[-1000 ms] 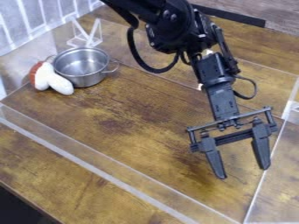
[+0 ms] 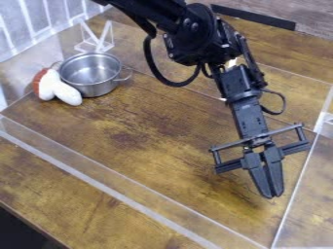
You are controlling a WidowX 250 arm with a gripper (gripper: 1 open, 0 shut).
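Observation:
My gripper [image 2: 268,185] hangs low over the right front of the wooden board [image 2: 130,165], its fingers shut and pointing down. Whatever may be held between the fingers is too hidden to tell. At the left stand a steel pot [image 2: 92,72] and a white object with a red end [image 2: 62,89], beside each other.
A white rack [image 2: 96,39] stands at the upper left behind the pot. Clear plastic edges border the board at left, front and right. The middle and front left of the board are clear.
The gripper's fingers were spread wide apart a second ago and are now brought together. The objects at the left have not moved.

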